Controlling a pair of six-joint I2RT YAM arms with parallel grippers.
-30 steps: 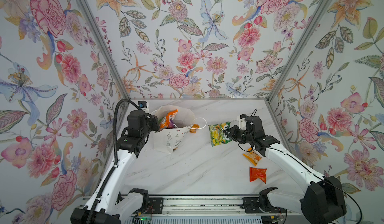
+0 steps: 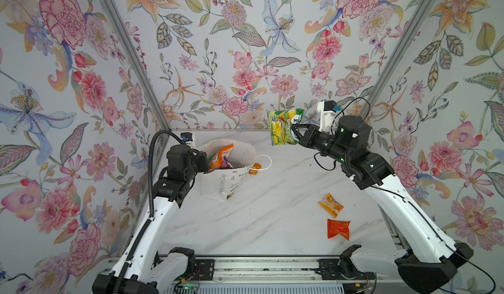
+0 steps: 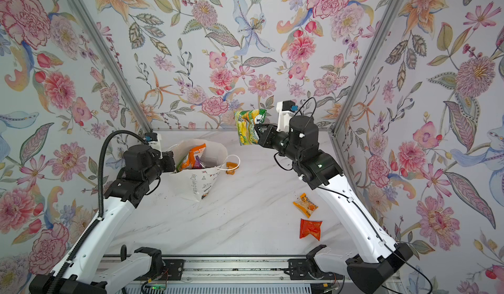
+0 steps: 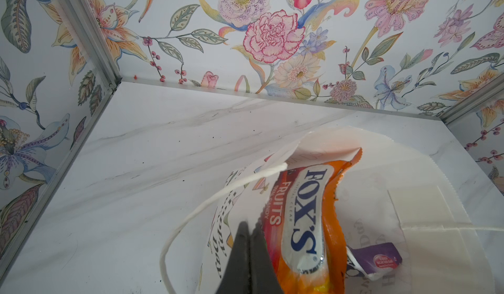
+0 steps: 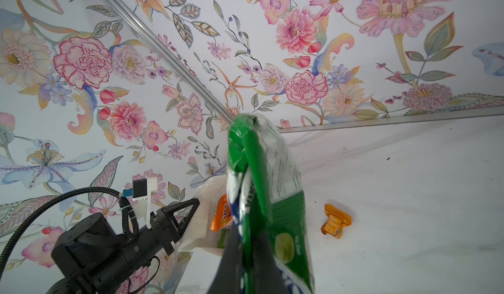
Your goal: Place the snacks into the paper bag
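The green and yellow snack packet (image 2: 284, 127) hangs in the air at the back of the table, right of the paper bag. My right gripper (image 2: 297, 131) is shut on its edge; in the right wrist view the packet (image 5: 273, 199) hides much of the fingertips. The white paper bag (image 2: 216, 184) stands with its mouth open, holding an orange Fox's packet (image 4: 307, 215) and a purple packet (image 4: 377, 258). My left gripper is at the bag's left rim, its fingers together. Whether they pinch the paper cannot be made out.
A small orange snack (image 2: 255, 168) lies beside the bag's round handle (image 2: 266, 162). Farther right on the table are a yellow-orange packet (image 2: 331, 205) and a red packet (image 2: 338, 229). The middle and front of the table are clear.
My right gripper has lifted the green packet off the table and carried it up, toward the back wall. The left arm and the bag have not moved.
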